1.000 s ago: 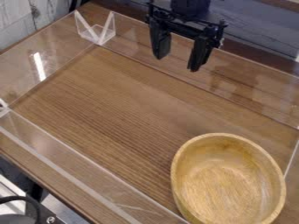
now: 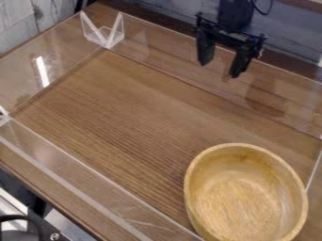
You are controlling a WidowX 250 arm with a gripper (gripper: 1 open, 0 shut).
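Note:
The black robot gripper (image 2: 227,52) hangs at the top right over the wooden board, its fingers pointing down and apart, with nothing visible between them. A large empty round wooden bowl (image 2: 246,202) sits at the lower right, well away from the gripper.
A clear V-shaped plastic piece (image 2: 104,28) stands at the top left of the wooden surface (image 2: 126,122). The middle of the surface is bare. Clear edging runs along the left, and black cable shows at the bottom-left corner.
The gripper has moved clearly to the right, and appears smaller in the view. The bowl and the plastic piece have stayed in place.

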